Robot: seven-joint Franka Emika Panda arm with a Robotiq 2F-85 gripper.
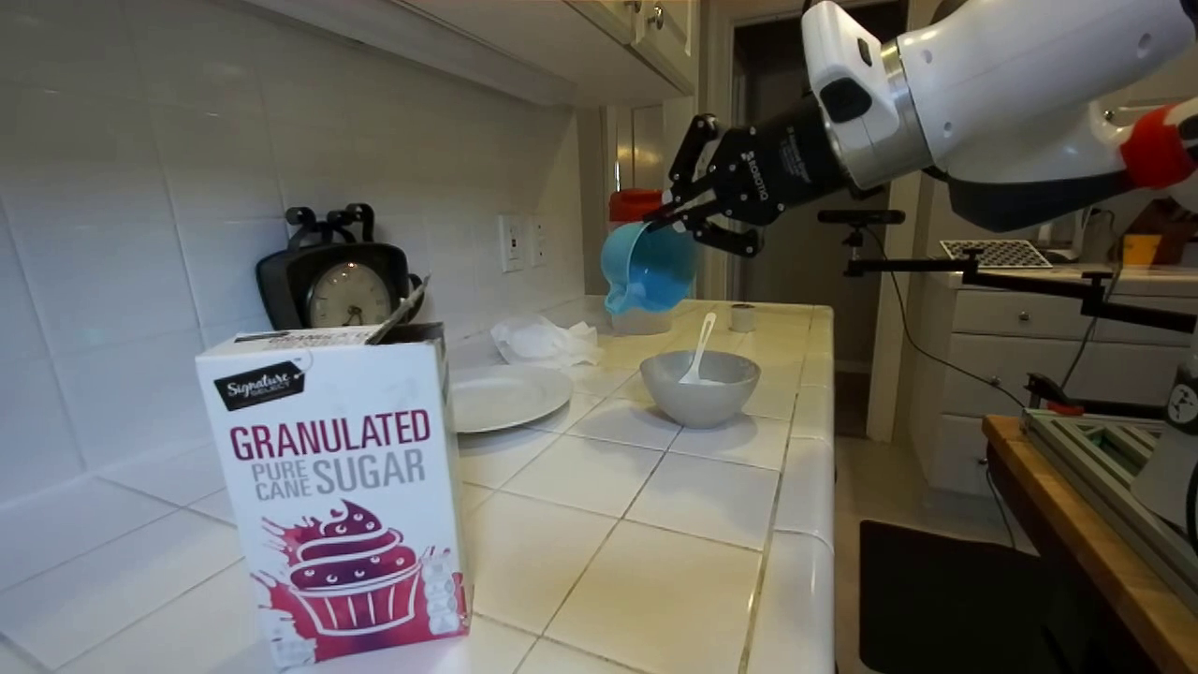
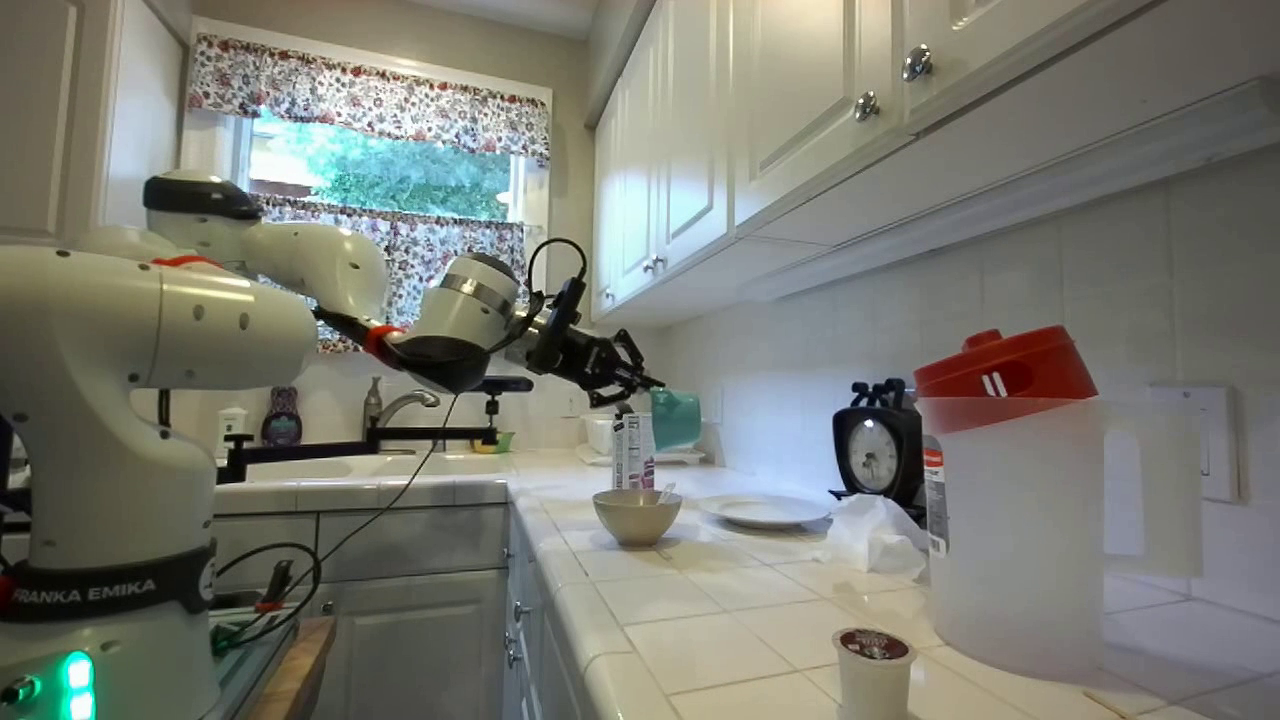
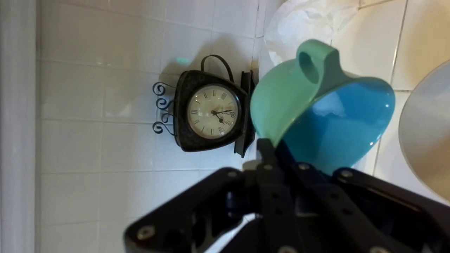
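High above the counter, my gripper [image 1: 659, 221] is shut on the rim of a blue-green cup [image 1: 657, 270]. In the wrist view the cup [image 3: 287, 92] is tipped on its side, its looped handle at the top and its blue inside showing empty where visible. My fingertips [image 3: 266, 145] pinch the rim's near edge. Below and a little toward the counter's front edge stands a grey bowl [image 1: 702, 393] with a white spoon [image 1: 702, 343] in it. A white plate [image 2: 765, 511] lies farther toward the wall.
A granulated sugar box [image 1: 337, 494] with its top open stands at one end of the counter. A black clock [image 3: 213, 111], crumpled white paper [image 2: 876, 534], a red-lidded pitcher [image 2: 1014, 528] and a small pod cup [image 2: 873, 672] also stand there. Upper cabinets [image 2: 744, 108] overhang the counter.
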